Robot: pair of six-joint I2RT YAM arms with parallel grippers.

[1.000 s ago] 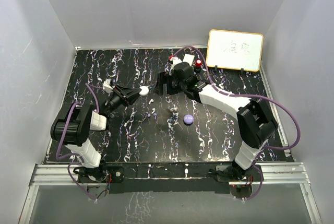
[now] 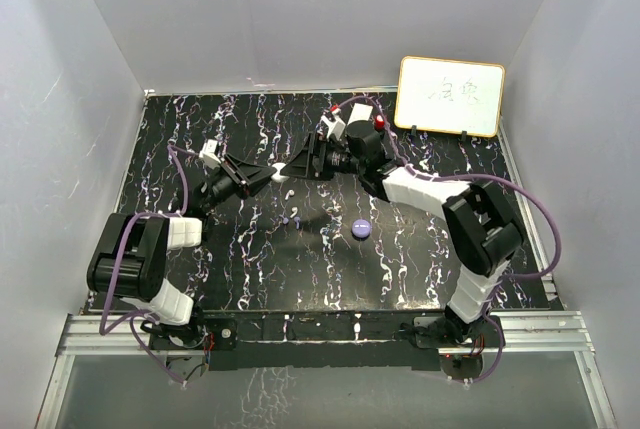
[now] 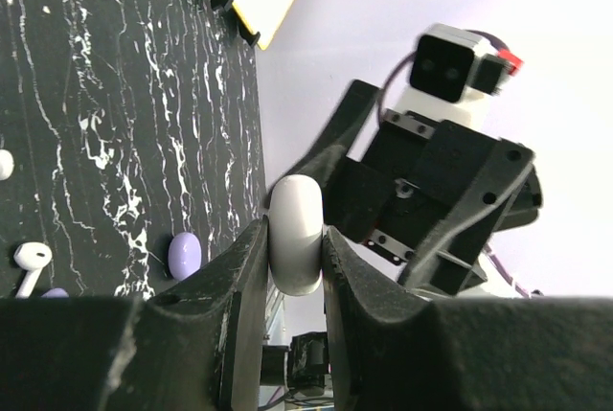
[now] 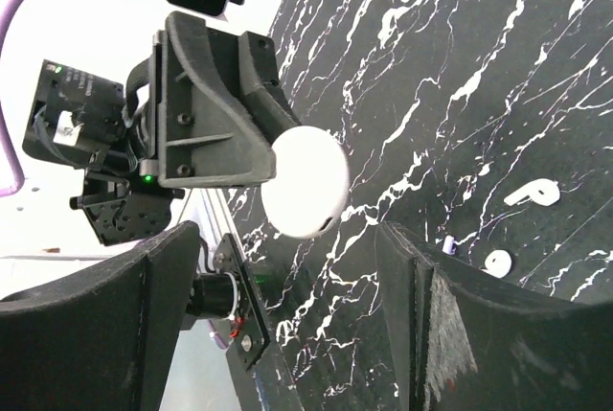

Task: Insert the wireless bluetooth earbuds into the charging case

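A white charging case (image 3: 295, 234), rounded and seemingly closed, is pinched between the fingertips of my left gripper (image 2: 268, 177), held above the table. My right gripper (image 2: 304, 167) comes at it from the right with its fingers part open. In the right wrist view the case (image 4: 308, 181) appears ahead of and between the two spread fingers, and I cannot tell whether either touches it. On the table lie a white earbud (image 4: 534, 193) and a second small white piece (image 4: 498, 262), probably the other earbud.
A purple case (image 2: 361, 229) rests on the dark marbled table, with small purple earbuds (image 2: 291, 220) to its left. At the back right stands a whiteboard (image 2: 449, 95), beside a red-capped bottle (image 2: 380, 123). The table's front middle is clear.
The right gripper has moved left, up to the white case. The left arm has shifted slightly, with the case still in its grip.
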